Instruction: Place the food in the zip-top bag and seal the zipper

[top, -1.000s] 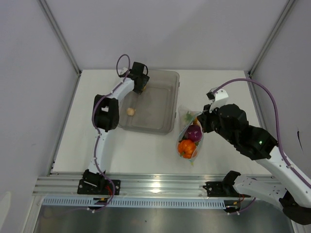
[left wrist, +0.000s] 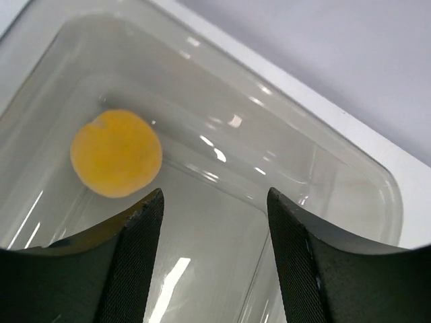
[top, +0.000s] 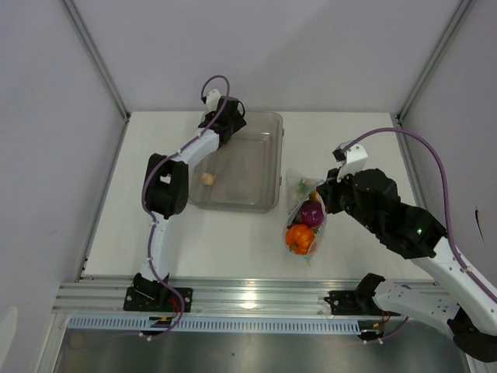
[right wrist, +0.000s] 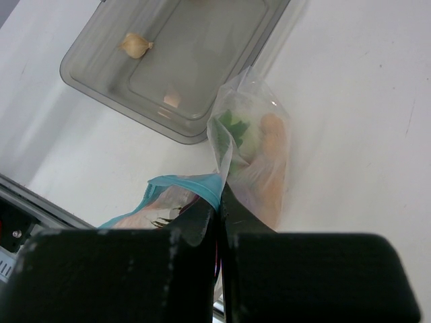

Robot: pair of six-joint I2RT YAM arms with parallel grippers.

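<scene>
My left gripper hangs over the back of the grey bin (top: 241, 175), fingers apart and empty, with a yellow round food item (left wrist: 116, 153) on the bin floor left of it. An onion (right wrist: 135, 45) lies elsewhere in the bin (right wrist: 168, 47). The zip bag (top: 299, 179) holds an orange pepper (top: 300, 238), a purple onion (top: 311, 213), greens and other food. My right gripper is shut on the bag's top edge; in the right wrist view the teal zipper strip (right wrist: 175, 182) runs into its fingers.
White table (right wrist: 350, 121) is clear right of the bag and in front of the bin. A metal rail (top: 248, 287) runs along the table's front edge; walls stand at back and sides.
My left arm has shifted slightly toward the back and right over the bin. The right arm and bag have stayed almost still.
</scene>
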